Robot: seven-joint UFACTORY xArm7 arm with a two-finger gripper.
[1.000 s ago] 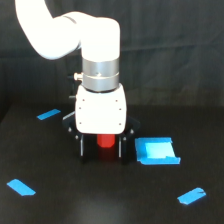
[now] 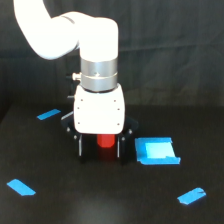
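Note:
My white gripper hangs at the centre of the camera view, its two slim fingers low over the black table. A red object sits behind and between the fingers, partly hidden by the gripper body. Whether the fingers touch it I cannot tell.
A blue taped square with a pale centre lies right of the gripper on the table. Short blue tape strips lie at back left, front left and front right. The front middle is clear.
The gripper has shifted very slightly, its fingers a little further left. Otherwise little differs.

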